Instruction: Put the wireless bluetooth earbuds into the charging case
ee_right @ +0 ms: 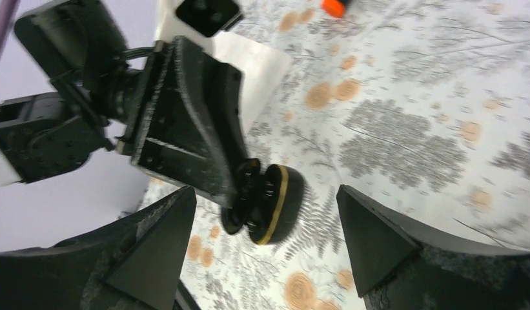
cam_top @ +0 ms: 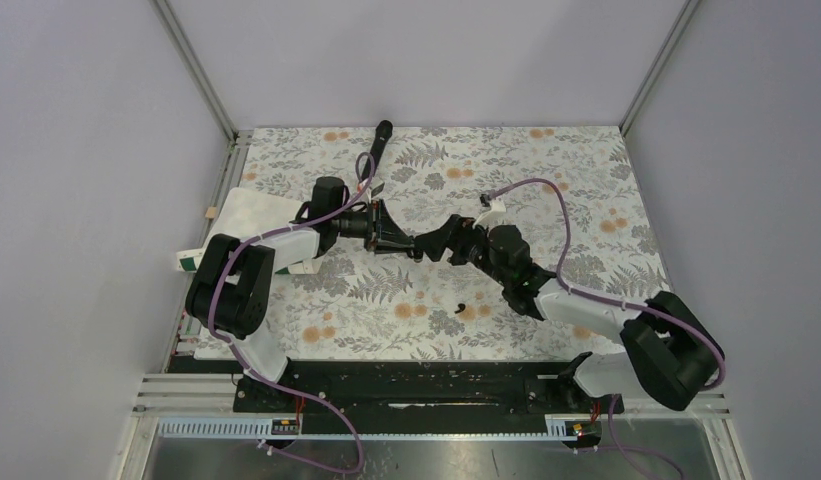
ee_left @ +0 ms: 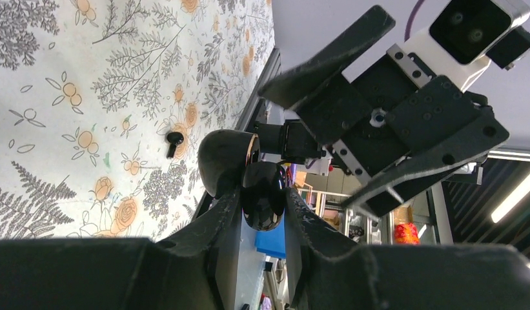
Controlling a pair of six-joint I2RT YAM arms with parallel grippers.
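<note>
The black charging case is gripped in my left gripper [cam_top: 414, 245], with its lid standing open; it shows gold-trimmed edges [ee_right: 281, 203] in the right wrist view. My right gripper is open beside the case, its fingers apart with nothing seen between them in the foreground. A small black earbud [ee_left: 174, 141] lies on the floral tabletop [cam_top: 526, 160] below the two grippers. Whether anything sits inside the case I cannot tell.
A black microphone-like object [cam_top: 378, 145] lies at the back middle. A white board [cam_top: 246, 215] with green edging is under the left arm at the left. The back right and front middle of the table are mostly clear.
</note>
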